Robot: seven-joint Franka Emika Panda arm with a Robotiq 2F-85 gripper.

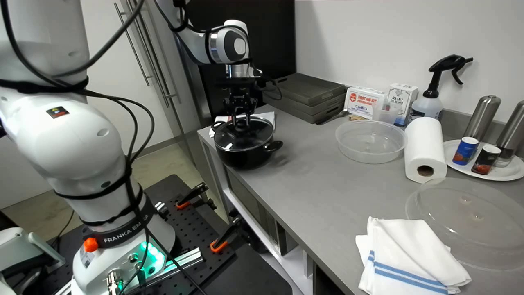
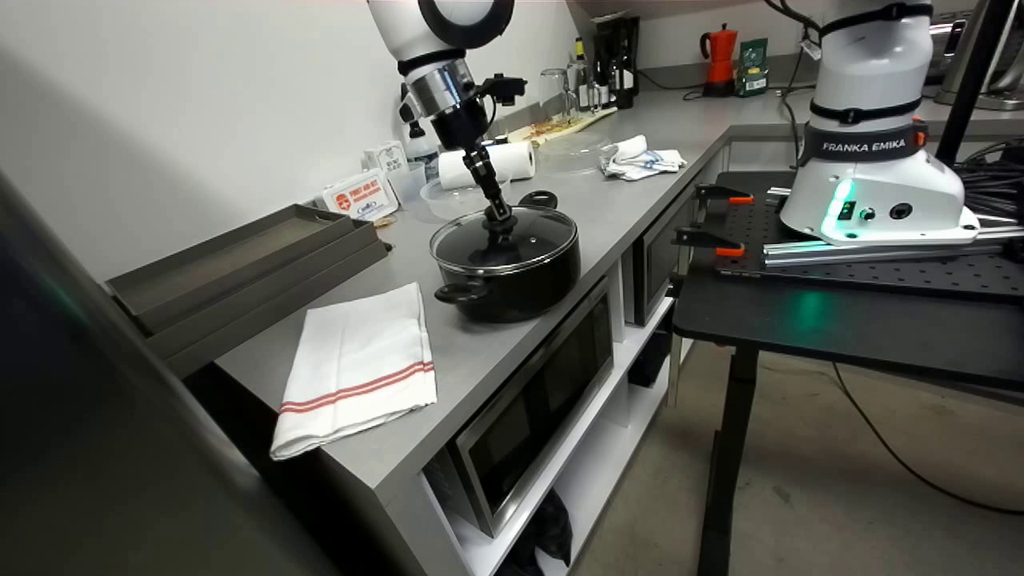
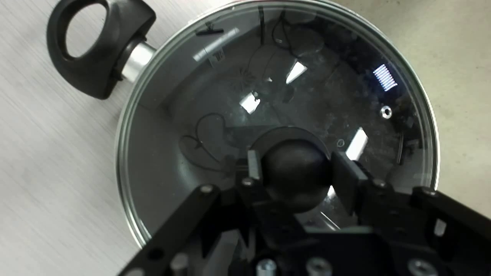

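Note:
A black pot (image 1: 244, 158) stands on the counter near its far-left edge in the first exterior view. Its glass lid (image 2: 461, 248), with a metal rim, lies over the pot's mouth. My gripper points down at the lid's centre, shut on the round black knob (image 3: 294, 177), with one finger on each side. In the second exterior view the gripper (image 2: 499, 216) comes down onto the lid from above. One black pot handle (image 3: 103, 46) shows at the upper left of the wrist view.
A folded white towel with red stripes (image 2: 360, 360) lies beside the pot, and grey trays (image 1: 307, 96) are stacked behind. A clear plastic bowl (image 1: 371, 141) and a paper towel roll (image 1: 425, 147) stand farther along. The counter's middle (image 1: 314, 172) is bare.

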